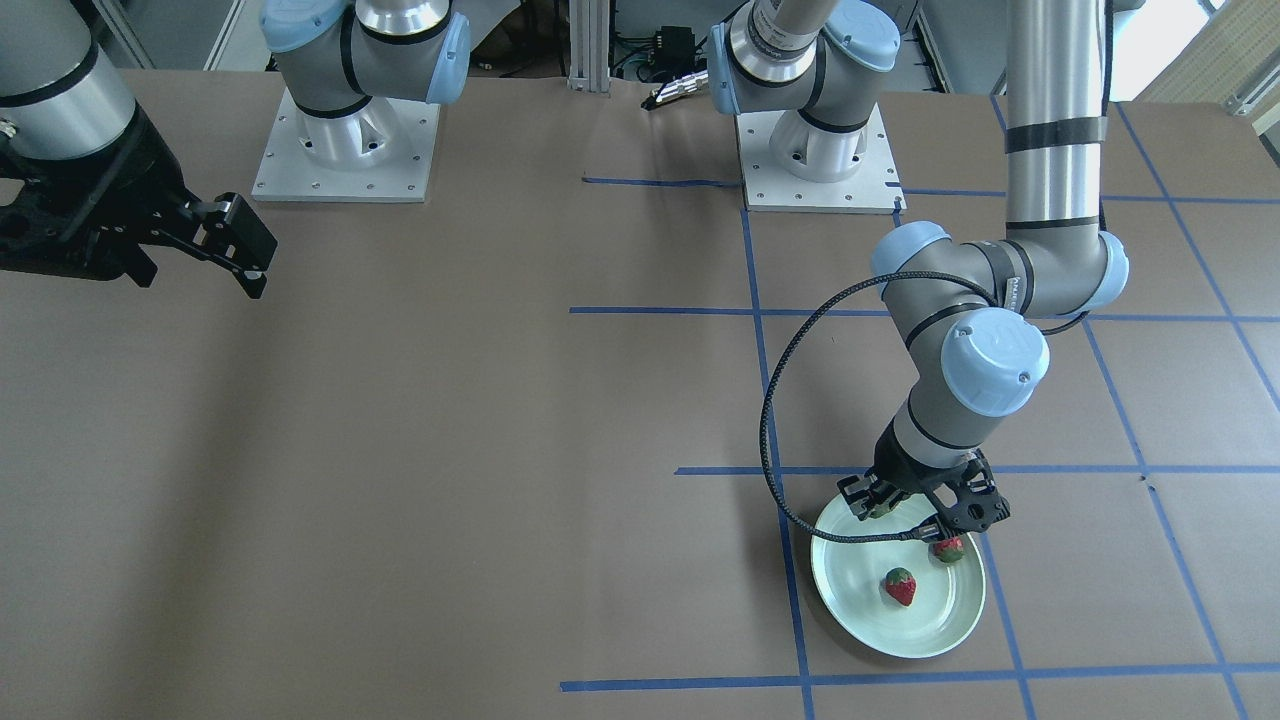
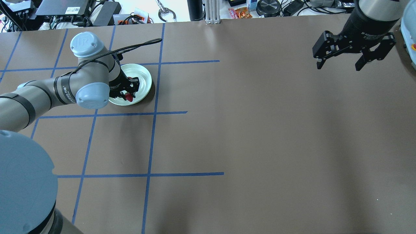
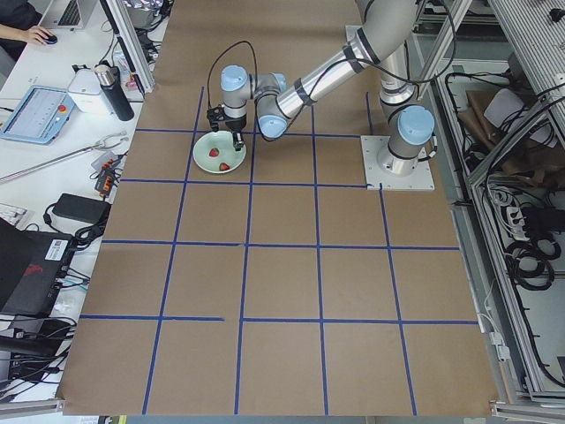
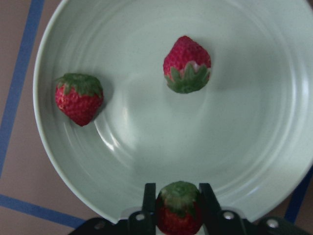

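Note:
A pale green plate (image 1: 876, 606) lies on the taped table. Two red strawberries with green caps rest in it: in the wrist view one (image 4: 78, 100) at the left, another (image 4: 187, 63) near the centre. My gripper is shut on a third strawberry (image 4: 178, 218), held over the plate's near edge with its cap upward. In the front view the gripper (image 1: 882, 498) hangs low over the back part of the plate and hides part of it.
Another black gripper (image 1: 204, 246) hangs at the left in the front view, well apart from the plate. Two more arm bases (image 1: 348, 168) stand at the back. The brown table (image 2: 273, 136) is bare across its middle.

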